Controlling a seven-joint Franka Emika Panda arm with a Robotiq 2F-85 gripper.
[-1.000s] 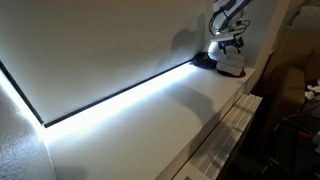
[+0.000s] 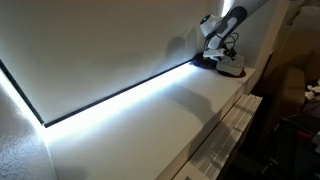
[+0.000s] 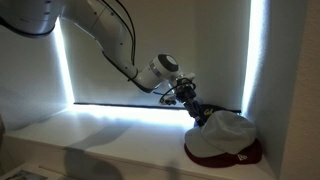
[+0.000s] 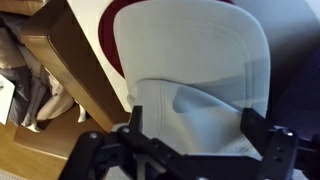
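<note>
A white cap (image 3: 225, 132) with a dark red brim (image 3: 222, 158) lies on the white ledge at its far right end. In the wrist view its pale fabric (image 4: 190, 55) fills the middle, with a fold running across it. My gripper is over the cap, its fingers (image 4: 257, 128) spread wide and pale fabric visible in the gap. Whether the fingertips touch the cloth, I cannot tell. Seen from outside, the gripper (image 2: 217, 53) hangs low by the cap's back side; its tips are partly hidden in the second exterior view.
A dark item (image 2: 204, 61), perhaps another hat, lies against the cap by the back wall. The ledge (image 2: 150, 120) is clear to the left. A brown piece of furniture (image 4: 75, 60) stands beyond the ledge's edge.
My gripper has shifted a little to the left and lower in the first exterior view. The cap appears to stay in the same place.
</note>
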